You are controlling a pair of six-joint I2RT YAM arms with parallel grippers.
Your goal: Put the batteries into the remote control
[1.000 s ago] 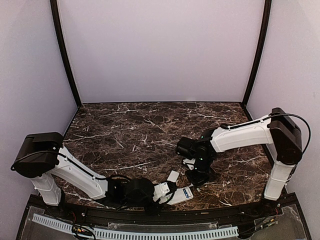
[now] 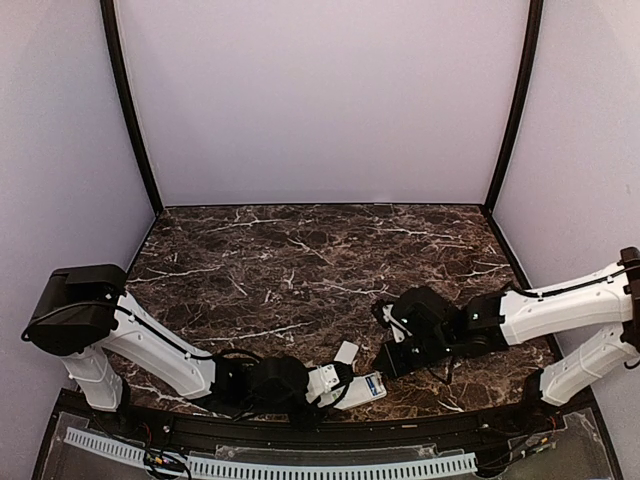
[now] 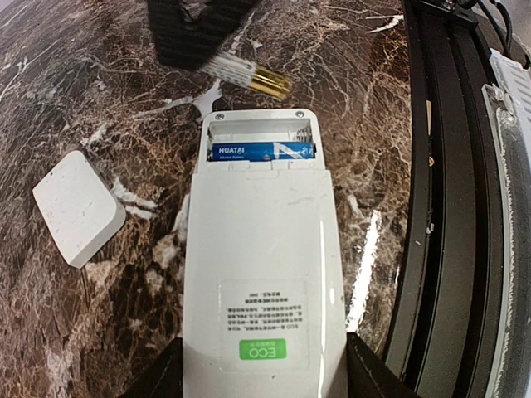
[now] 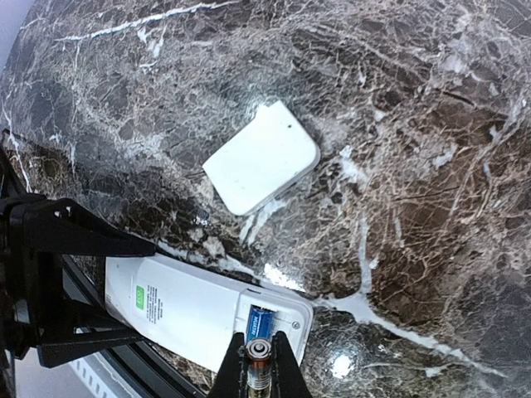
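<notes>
In the left wrist view the white remote control [image 3: 264,240] lies back side up, its battery bay open at the far end. One blue battery [image 3: 261,152] lies crosswise in the bay, and an empty slot [image 3: 257,128] shows beside it. My left gripper is shut around the remote's body. A second battery [image 3: 249,73], gold at one end, is tilted above and just past the bay. My right gripper is shut on this battery, whose end faces the right wrist camera near the bay.
The loose white battery cover [image 4: 264,159] lies on the dark marble table beside the remote. Close along the remote's other side runs the black table-edge rail [image 3: 419,207]. Open tabletop [image 2: 260,260] stretches behind both arms.
My right arm has swung down and outward, its forearm now lower and flatter, with the gripper turned toward the remote's open end. The left arm, remote and cover look unmoved.
</notes>
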